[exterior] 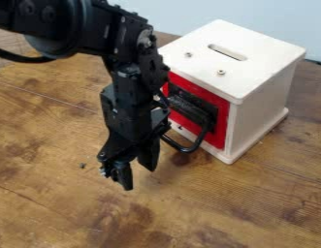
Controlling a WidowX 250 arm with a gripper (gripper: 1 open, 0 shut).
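Note:
My black gripper (134, 167) hangs low over the wooden floor, left of a cream wooden box (240, 68) and somewhat in front of it, its fingers pointing down and apart, with nothing seen between them. The box has a slot and screws on its top. Its side facing the arm has a red panel (220, 130) with a dark inner part and a black looped handle, partly hidden behind my arm.
The wooden surface (59, 194) is clear to the left, in front and to the right of the box. A pale wall or surface lies behind the box at top right.

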